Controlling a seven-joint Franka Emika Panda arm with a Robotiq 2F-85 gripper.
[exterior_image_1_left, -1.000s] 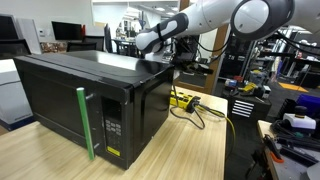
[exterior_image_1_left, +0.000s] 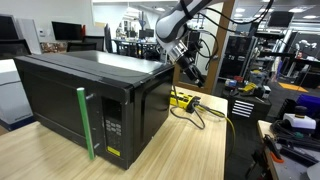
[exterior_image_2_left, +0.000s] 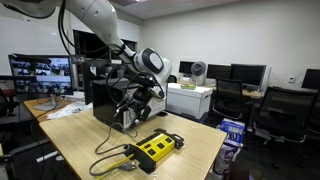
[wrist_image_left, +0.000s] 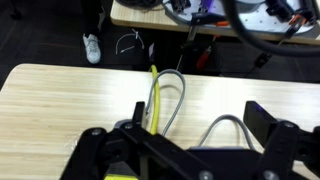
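A black microwave (exterior_image_1_left: 85, 90) with a green upright strip (exterior_image_1_left: 85, 122) on its front takes up the left of exterior view 1. To the right of it, the white arm (exterior_image_1_left: 177, 27) holds my gripper over the table. In the wrist view the gripper is open, its dark fingers (wrist_image_left: 127, 140) wide apart and nothing held between them. A yellow block with black parts (exterior_image_2_left: 156, 148) lies on the table in exterior view 2. A grey cable (wrist_image_left: 182, 95) loops across the wood, partly in the gap between the fingers.
The wooden table (exterior_image_1_left: 190, 155) has bare room in front of the microwave. A yellow cable (wrist_image_left: 154, 90) runs toward the table edge. Office chairs (exterior_image_2_left: 233, 95) and monitors stand beyond the table.
In exterior view 1 the arm has shifted to the right, away from the microwave. The microwave and the yellow block look unmoved.
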